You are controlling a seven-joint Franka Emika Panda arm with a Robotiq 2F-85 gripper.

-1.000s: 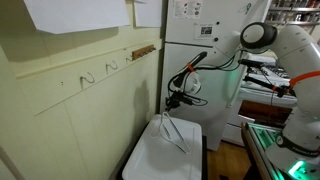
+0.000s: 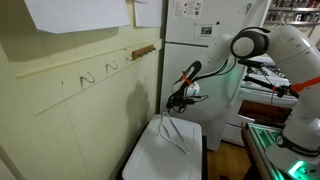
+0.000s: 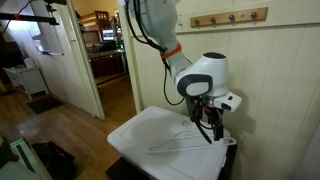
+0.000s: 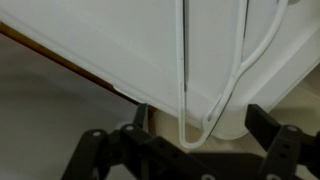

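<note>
A thin white looped frame, which looks like a clothes hanger (image 2: 174,132), lies on the white tabletop (image 2: 150,165). In exterior view 2 the same hanger (image 3: 178,146) stretches across the board toward the arm. My gripper (image 2: 177,107) is at the fridge-side end of the table. Seen from the wrist, the open gripper has the narrow rounded end of the hanger (image 4: 194,143) in the space between its fingers. The frames do not show clearly how high the fingers are above it, and nothing is gripped.
On the cream wall beside the table are several metal hooks (image 2: 112,66) and a wooden peg rail (image 3: 240,17). A white fridge (image 2: 193,60) stands behind the arm. Bare tabletop lies around the hanger.
Over the last second my gripper has come down a little toward the end of the table. The hanger appears to lie in the same place.
</note>
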